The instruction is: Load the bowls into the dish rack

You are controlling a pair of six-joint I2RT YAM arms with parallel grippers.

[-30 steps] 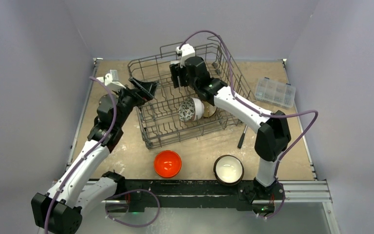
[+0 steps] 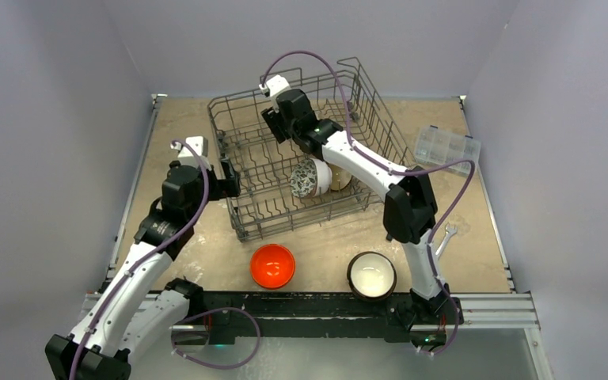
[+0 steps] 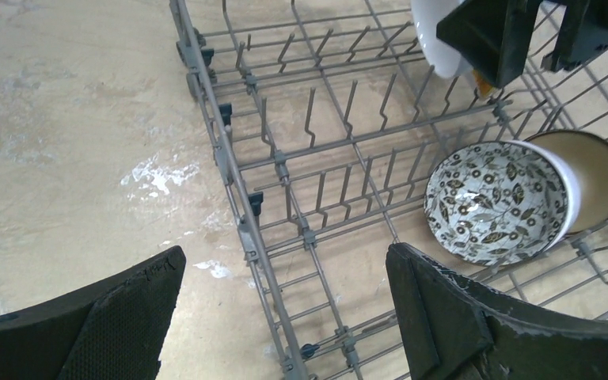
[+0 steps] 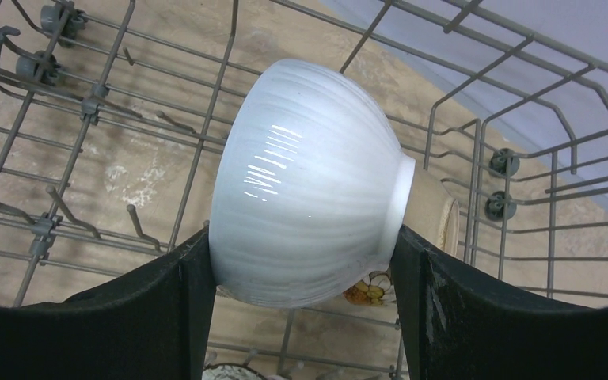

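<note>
At the back of the dish rack [image 2: 252, 229], my right gripper is around a white bowl [image 4: 301, 174] lying on its side; whether it grips it is unclear. Another bowl, tan, is partly hidden behind it. A patterned bowl [image 3: 491, 202] and a brown bowl [image 3: 602, 170] stand tilted at the rack's front right. My left gripper is open and empty over the rack's left edge. An orange bowl [image 2: 271, 266] and a dark-rimmed white bowl [image 2: 371, 275] sit on the counter in front.
A clear compartment box [image 2: 447, 149] lies right of the rack, with a wrench [image 2: 448, 236] below it. The counter left of the rack is bare, and the rack's left part is empty.
My left gripper has moved back left and toward the front, to the rack's edge. My right gripper has shifted left within the back of the rack.
</note>
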